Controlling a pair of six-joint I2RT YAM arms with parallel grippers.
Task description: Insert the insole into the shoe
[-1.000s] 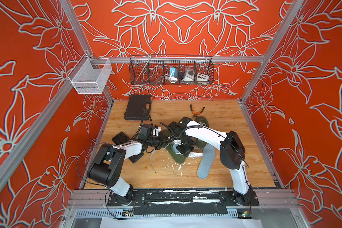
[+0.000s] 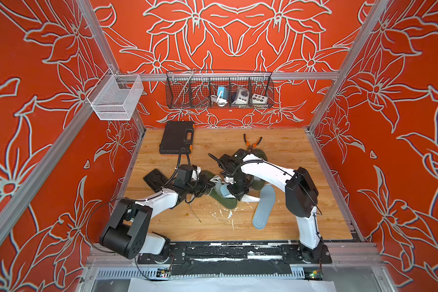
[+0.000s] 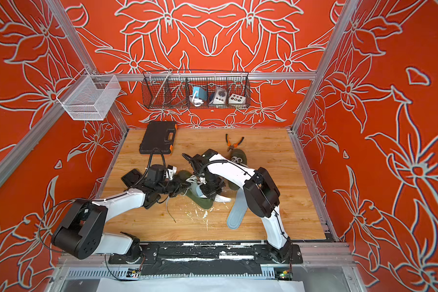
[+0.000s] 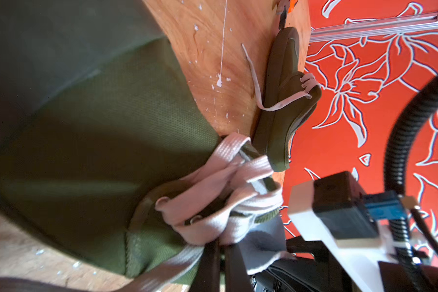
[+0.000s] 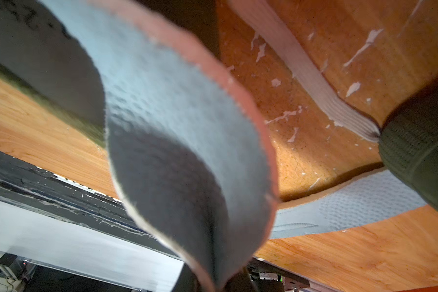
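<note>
An olive shoe (image 2: 222, 201) lies mid-table with loose pale laces (image 4: 238, 175). My left gripper is at its laced opening, shut; whether a thin lace lies between its fingers is unclear. A curled grey-blue insole (image 5: 180, 121) is in my right gripper, bent and pinched between the fingers, over the shoe's opening; how much sits inside is hidden. A second flat insole (image 2: 263, 206) lies to the right. A second olive shoe (image 4: 277, 102) lies behind the right arm in the top views.
Black case (image 2: 176, 137) at back left, a dark flat object (image 2: 154, 179) by the left arm, orange-handled pliers (image 2: 252, 144) at the back. Wire baskets (image 2: 219, 90) hang on the back wall. Front right and back right of the table are clear.
My left gripper and arm have shifted slightly toward the front, down in the top left view. The right arm has shifted only slightly, still over the shoe.
</note>
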